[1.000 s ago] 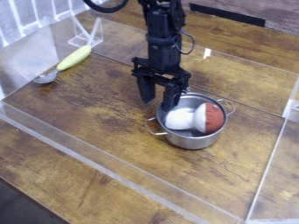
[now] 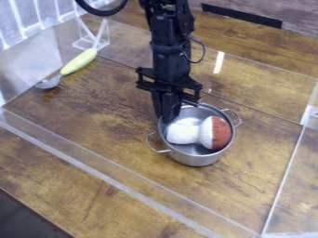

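My black gripper (image 2: pixel 165 110) reaches down to the upper left rim of a steel pot (image 2: pixel 199 155), its tips just over the pot. It looks shut, though its fingertips are hard to make out. Inside the pot lies a toy mushroom with a white stem (image 2: pixel 183 131) and a red-and-white round cap.
A pale yellow corn-like object (image 2: pixel 78 61) and a small metal item (image 2: pixel 48 83) lie at the back left. Clear panels edge the wooden table (image 2: pixel 87 149), whose left and front areas are mostly bare.
My gripper has moved slightly toward the front and left, over the pot's rim. The pot has shifted a little toward the front and left.
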